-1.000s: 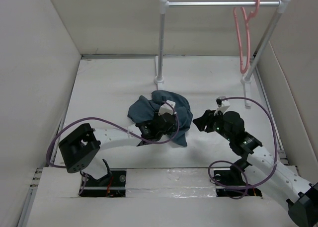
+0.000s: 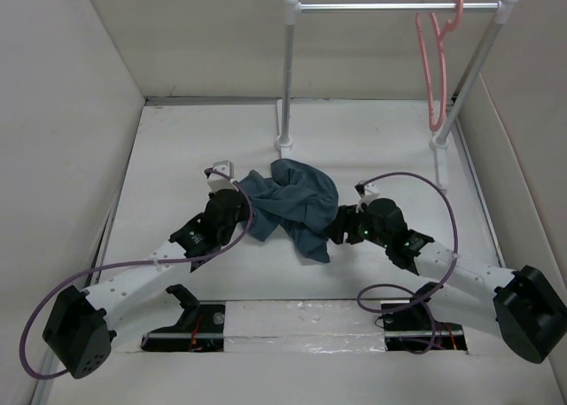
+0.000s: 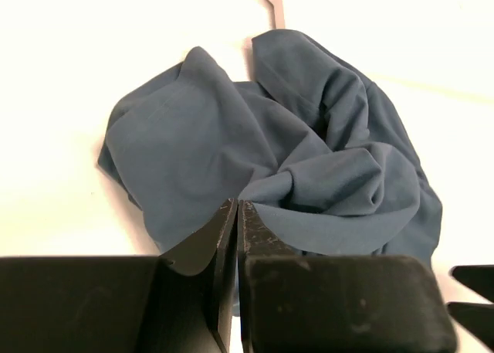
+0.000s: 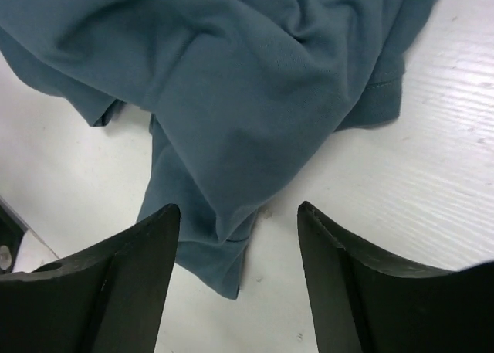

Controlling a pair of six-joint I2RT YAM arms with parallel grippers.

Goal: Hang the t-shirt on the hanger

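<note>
A crumpled dark teal t-shirt [image 2: 292,201] [image 3: 193,137] [image 4: 247,98] lies on the white floor between the arms. My left gripper [image 2: 226,201] is at its left part, seen from above, shut, with no cloth visibly held between its fingertips. My right gripper [image 2: 347,223] is at the shirt's lower right edge, open, its fingers either side of a narrow fold that points toward the near edge. The pink hanger [image 2: 434,112] hangs on the rail of the white rack.
The rack's posts [image 2: 287,86] stand behind the shirt on long feet [image 2: 440,166]. Walls close in the area at back and sides. The floor left of the shirt and at the right is mostly clear.
My left gripper has moved left and up from the shirt's middle. My right gripper has moved left and down onto the shirt's edge. The hanger has stayed still.
</note>
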